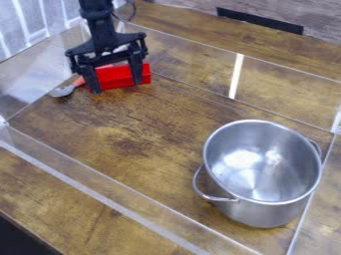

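My black gripper hangs at the upper left of the camera view, open, its fingers spread over a red block on the wooden table. The block is partly hidden behind the fingers. A small metal object, perhaps a spoon, lies beside the block's left end.
A large steel pot with side handles stands at the lower right. The middle of the wooden table is clear. Clear panels or edges run along the left and right of the work area.
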